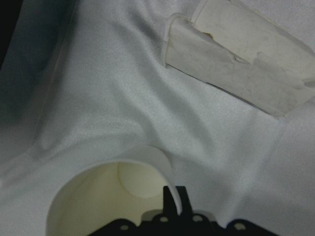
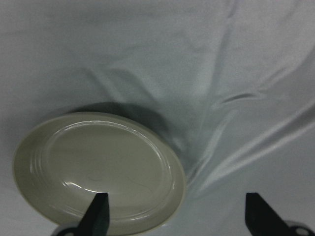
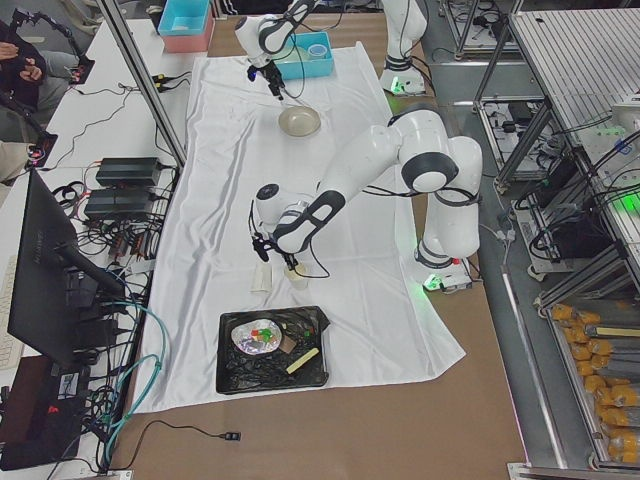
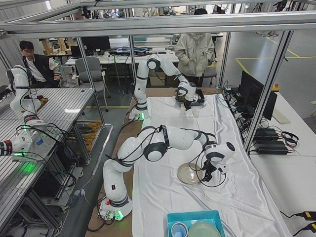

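A cream paper cup fills the lower left wrist view, its rim between the fingers of my left gripper, which look closed on it; in the camera left view that gripper is over the cup. A folded white paper piece lies beside the cup. My right gripper is open above the white cloth, with a beige plate below and to its left.
A black tray holding a silver dish and small items is at the near end. A blue bin with cups and dishes stands by the right arm. The cloth's middle is clear.
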